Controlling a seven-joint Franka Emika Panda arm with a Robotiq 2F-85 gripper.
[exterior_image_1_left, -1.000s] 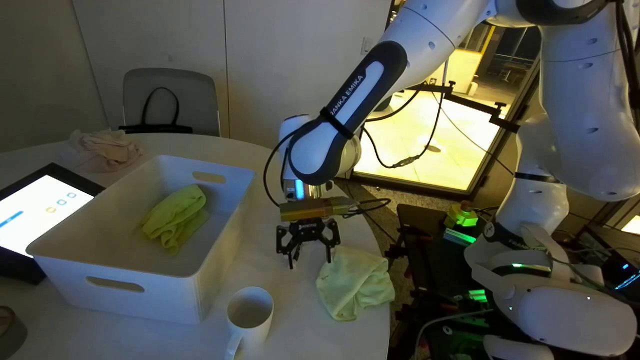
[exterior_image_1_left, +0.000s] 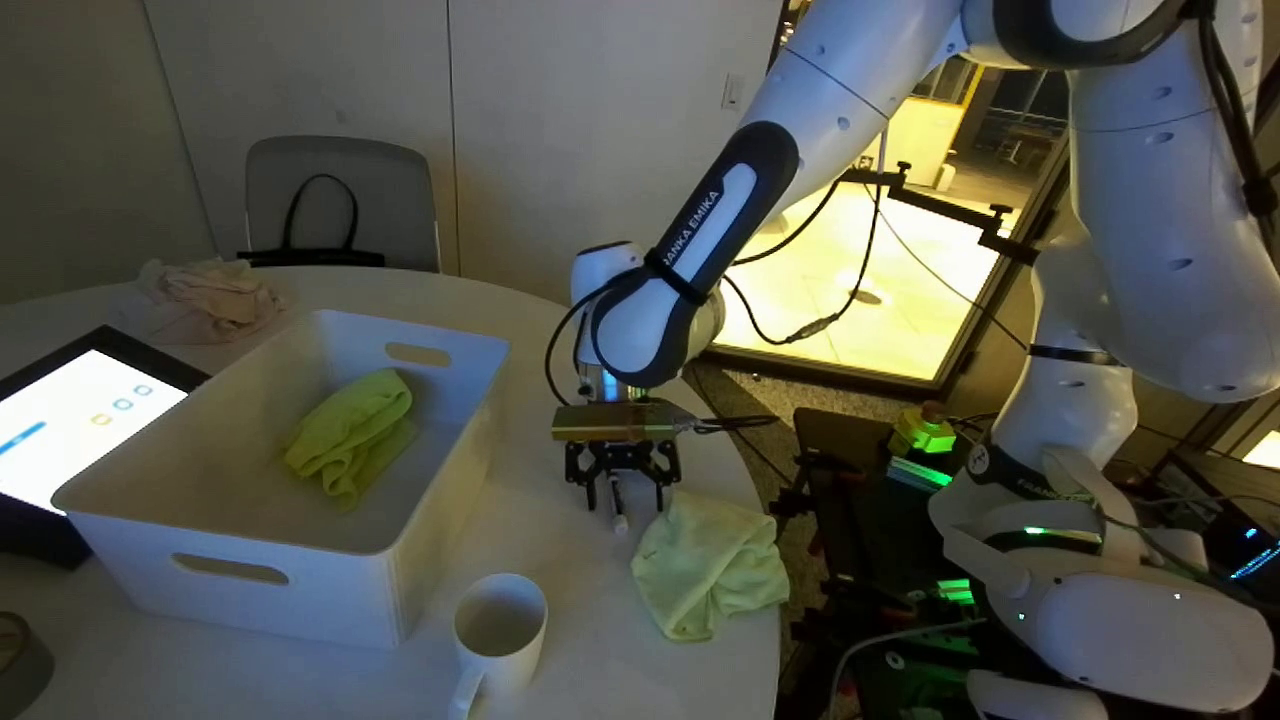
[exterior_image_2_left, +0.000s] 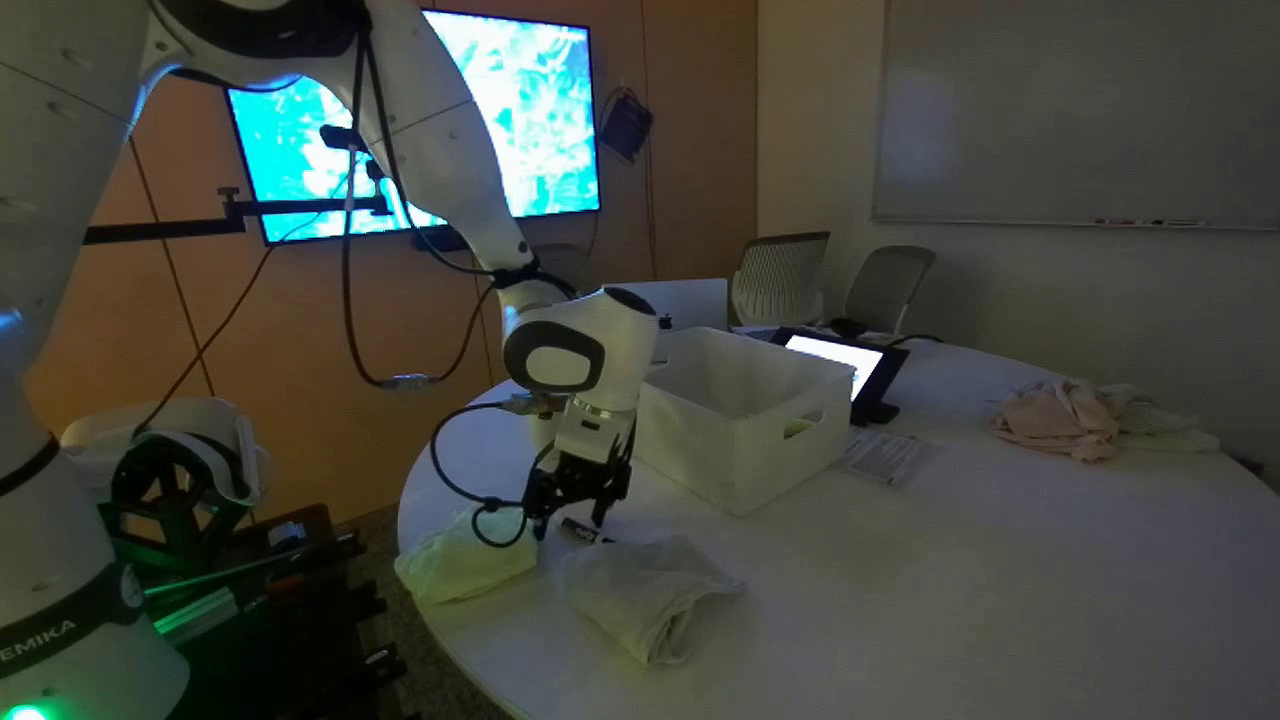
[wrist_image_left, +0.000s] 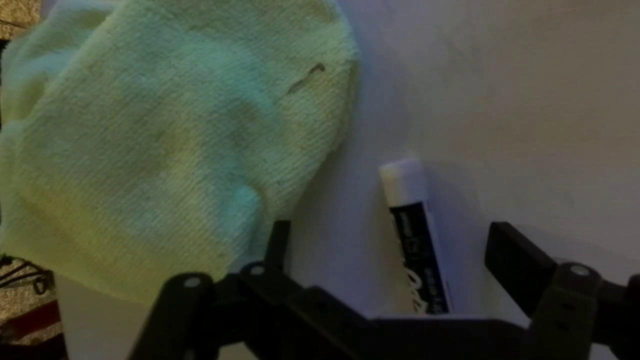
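A marker (wrist_image_left: 417, 252) with a white end and a black label lies on the table, showing in the wrist view in the space between my fingers. My gripper (exterior_image_1_left: 625, 504) is open low over the tabletop, its fingers apart on either side of the marker and touching neither side. A crumpled yellow-green cloth (exterior_image_1_left: 708, 566) lies close beside the gripper, near the table edge. It fills much of the wrist view's left side, close to one of my fingers (wrist_image_left: 279, 243). Another yellow-green cloth (exterior_image_1_left: 351, 434) rests inside the white bin (exterior_image_1_left: 402, 588).
A white mug (exterior_image_1_left: 500, 636) stands by the bin. In exterior view 2 a pale cloth (exterior_image_2_left: 648, 594) lies near the gripper. A tablet (exterior_image_1_left: 78, 420) and a pinkish cloth (exterior_image_1_left: 216, 300) are farther off. Open tabletop (exterior_image_2_left: 960, 576) shows at the right of that view.
The gripper has shifted slightly away from the exterior view 1 camera. The marker, mostly hidden before, now shows between its fingers. The cloths, bin and mug have stayed put.
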